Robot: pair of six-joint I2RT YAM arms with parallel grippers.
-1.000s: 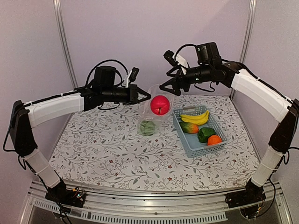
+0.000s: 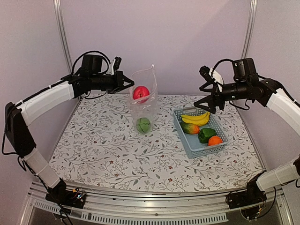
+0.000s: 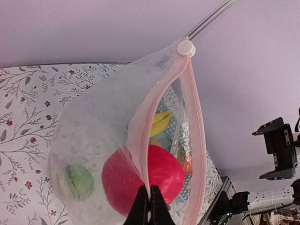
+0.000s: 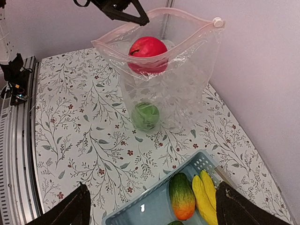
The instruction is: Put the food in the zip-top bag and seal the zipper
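Observation:
The clear zip top bag (image 2: 149, 110) stands upright with its mouth gaping. Its pink-tinted zipper rim (image 3: 200, 140) ends in a white slider (image 3: 186, 47). A red round fruit (image 4: 147, 48) sits inside, high up near the mouth. Low in the bag lies a green round item (image 4: 145, 116). My left gripper is shut on one edge of the bag's rim. To the right, above the basket's far end, my right gripper (image 2: 199, 87) is open and empty, clear of the bag.
A blue-grey basket (image 2: 191, 149) stands right of the bag. It holds bananas (image 2: 196, 119), a green-orange papaya (image 2: 190, 128), a green pepper (image 2: 205, 135) and an orange (image 2: 214, 140). The table's left and front parts are bare.
My right gripper has drawn away from the bag to the right, staying open. My left gripper has shifted left, carrying the bag's rim and the red fruit leftward with it.

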